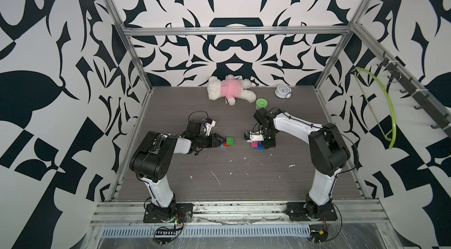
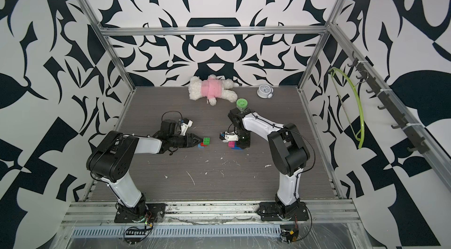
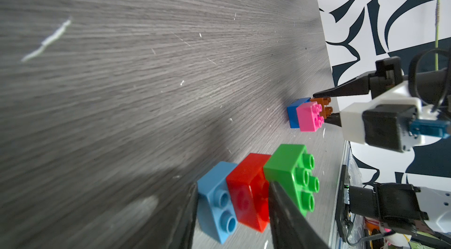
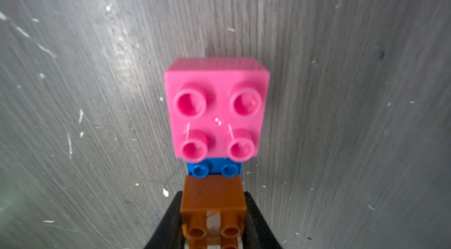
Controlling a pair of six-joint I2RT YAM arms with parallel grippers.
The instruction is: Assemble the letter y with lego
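Observation:
In the left wrist view, a light blue brick (image 3: 213, 192), a red brick (image 3: 247, 188) and a green brick (image 3: 287, 166) form one joined piece, the green at its right end. My left gripper is part open, one finger beside the light blue brick and the other in front of the red one; contact is unclear. My right gripper is shut on a brown brick (image 4: 212, 190). Next to that sits a pink brick (image 4: 217, 108) on a blue brick (image 4: 215, 166), two blue studs showing between pink and brown. Whether brown touches blue is hidden.
A plush toy (image 1: 230, 88), a green round object (image 1: 261, 103) and a white clock (image 1: 282, 91) lie along the back of the table (image 1: 178, 108). Bare table separates the two brick groups, and the front area holds only small scraps.

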